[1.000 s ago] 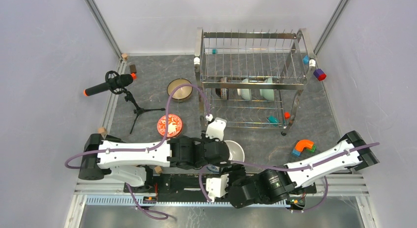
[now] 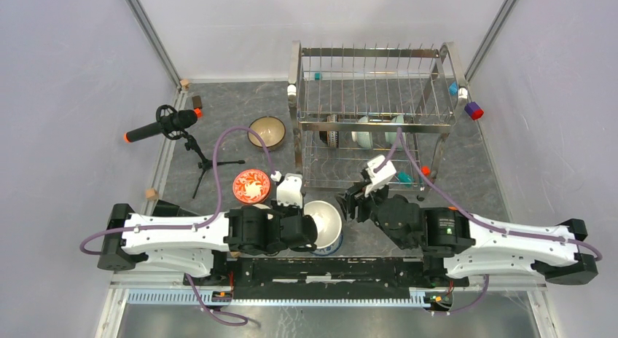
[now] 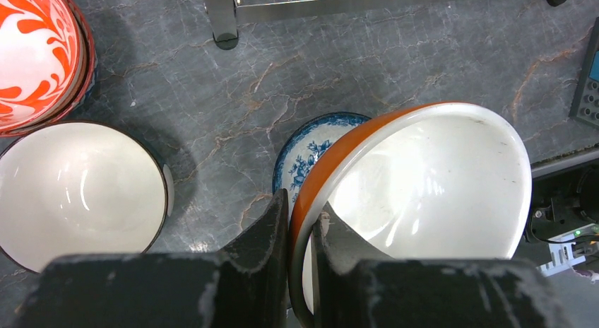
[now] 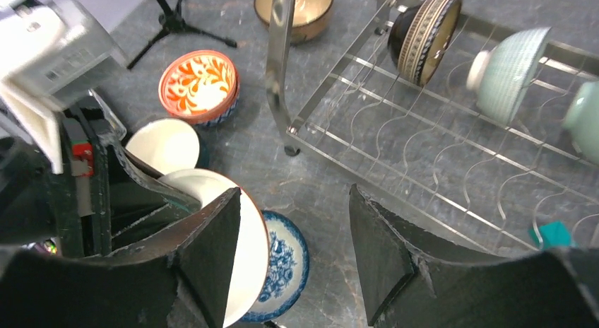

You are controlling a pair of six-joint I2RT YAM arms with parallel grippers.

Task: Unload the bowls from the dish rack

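A white bowl with an orange outside (image 3: 431,179) is tilted on its side, and my left gripper is shut on its rim. Beneath it on the counter lies a blue-patterned bowl (image 4: 286,275), partly covered in each view. In the right wrist view my right gripper stands open, empty between its fingers, just right of the white bowl. On the rack's lower level sit a dark banded bowl (image 4: 426,39) and two pale green bowls, one (image 4: 512,73) in the middle and another (image 4: 586,121) at the edge, all on their sides.
A stack of red-patterned bowls (image 2: 251,186), a white bowl (image 3: 81,197) and a beige bowl (image 2: 267,132) stand left of the rack (image 2: 375,127). A tripod (image 2: 206,163) stands farther left. Small toy blocks, one teal (image 4: 552,235), lie around the rack.
My right gripper has swung up and right, from in front of the white bowl to its right side. My left gripper has shifted left with the bowl still in it.
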